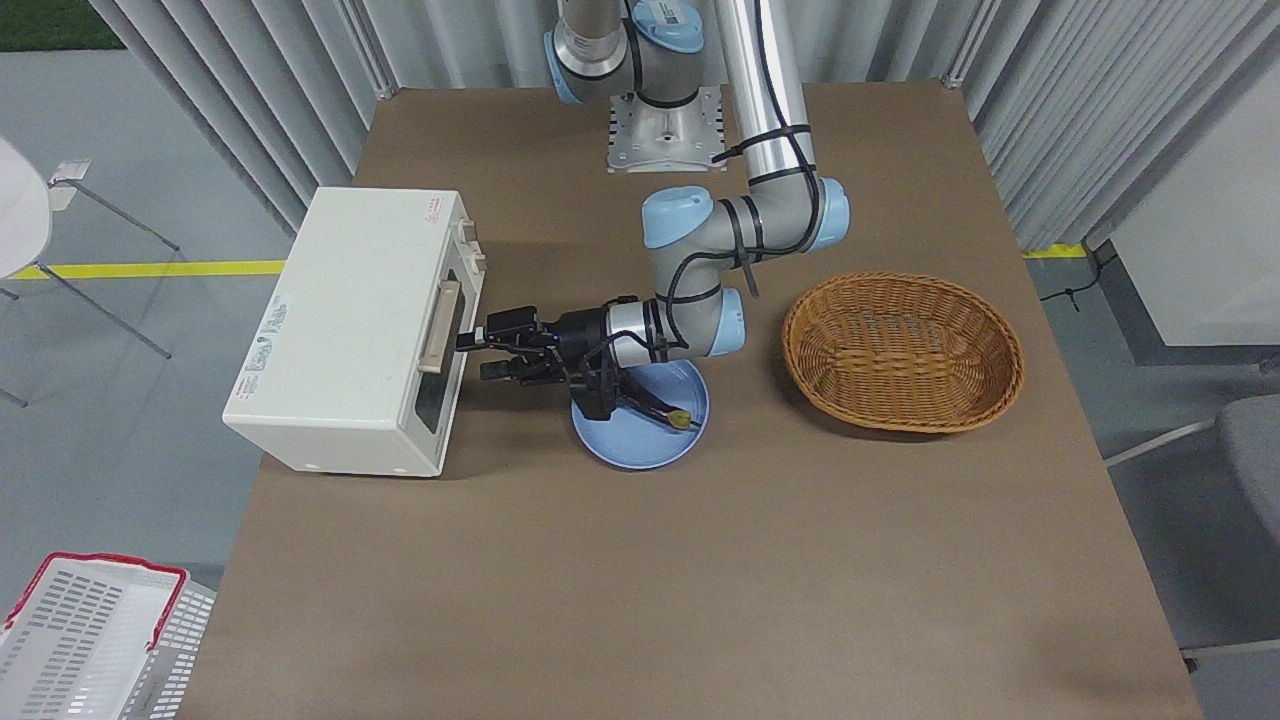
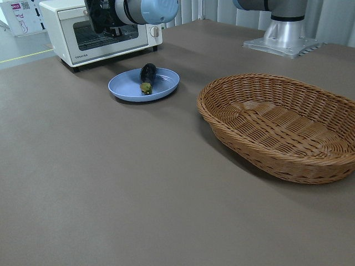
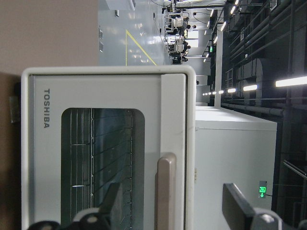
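A white Toshiba toaster oven [image 1: 336,312] stands at the left of the table, its glass door closed, with a beige handle [image 3: 166,191] upright in the wrist view. My gripper faces that door, its two black fingers wide apart on either side of the handle, with nothing seen gripped. In the front view the fingertips are close to the oven front. A blue plate [image 1: 624,446] with a dark eggplant [image 2: 147,76] on it lies beside the oven, partly under my wrist.
A wicker basket [image 1: 902,354] sits at the right of the table. The near part of the tabletop [image 1: 696,576] is clear. The arm's base [image 1: 663,144] is at the back, and a white plastic bin [image 1: 102,636] stands off the table at lower left.
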